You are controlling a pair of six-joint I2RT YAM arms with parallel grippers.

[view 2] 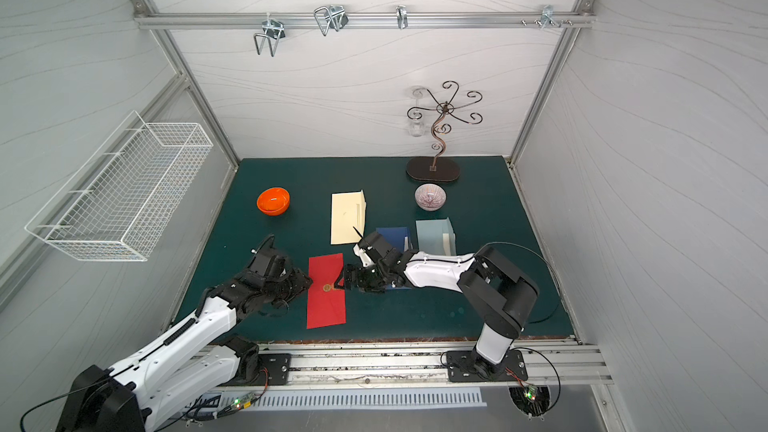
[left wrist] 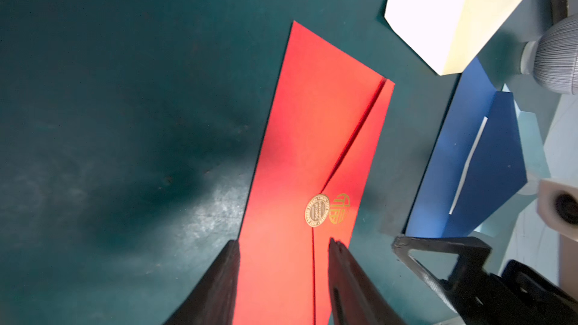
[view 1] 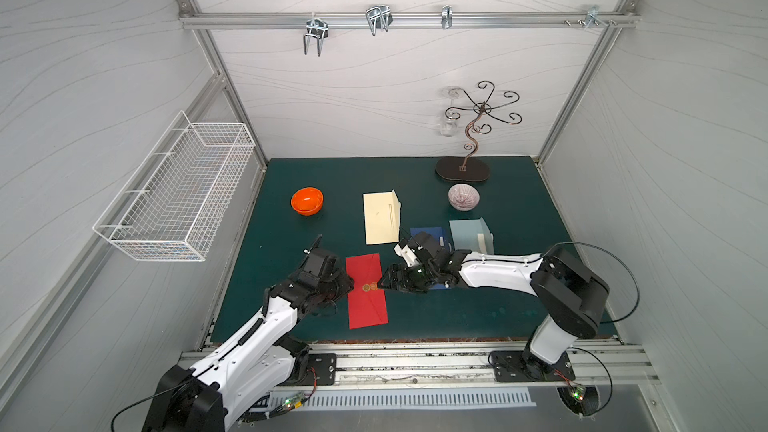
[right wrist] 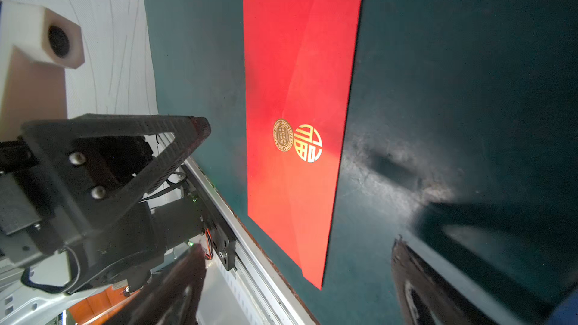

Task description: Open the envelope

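A red envelope [view 1: 367, 310] lies flat on the dark green table, its long sides running front to back. In the left wrist view, a round gold seal [left wrist: 317, 210] sits over its lengthwise flap edge, beside a printed gold emblem [left wrist: 339, 208]. Along the upper part of that edge runs a dark shadow line. My left gripper is at the envelope's left side, fingers parted, with nothing seen held between them. From the right, my right gripper reaches over the envelope's other long side; its fingers stand wide apart and empty.
Behind the envelope lies a cream envelope [view 1: 381, 220]. A blue envelope [left wrist: 448, 162] and a pale blue one [view 1: 466, 233] are to the right, partly under the right arm. An orange bowl [view 1: 307, 201], a glass bowl [view 1: 463, 197] and a metal stand [view 1: 462, 169] are farther back.
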